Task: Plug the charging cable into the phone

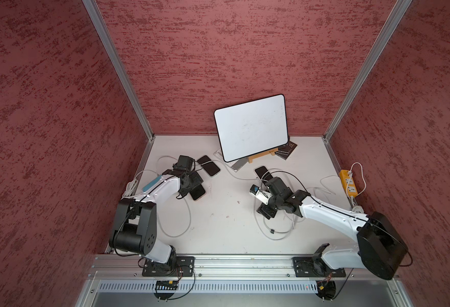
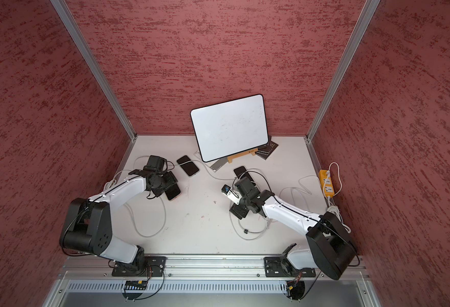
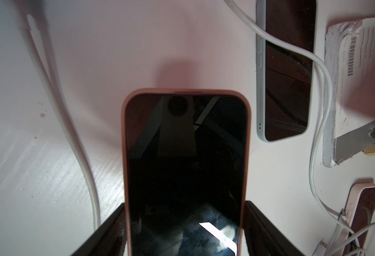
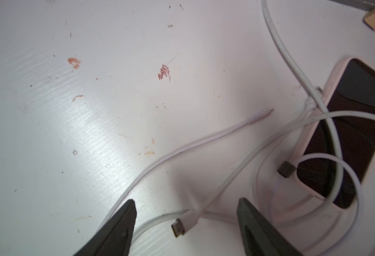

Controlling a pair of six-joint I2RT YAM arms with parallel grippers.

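A phone in a pink case (image 3: 185, 170) fills the middle of the left wrist view, with my left gripper shut on its sides. In the right wrist view my right gripper is open above several white cables. A cable's metal-tipped connector (image 4: 186, 223) lies between and just ahead of the fingers, and a thinner cable end (image 4: 259, 115) points right farther up. A second pink-cased phone (image 4: 353, 106) lies at the right, crossed by cables.
A grey-cased phone (image 3: 285, 106) lies back left. A whiteboard (image 1: 250, 127) on a wooden stand is at the back, a yellow power strip (image 1: 347, 181) at the right edge. The front middle is mostly clear.
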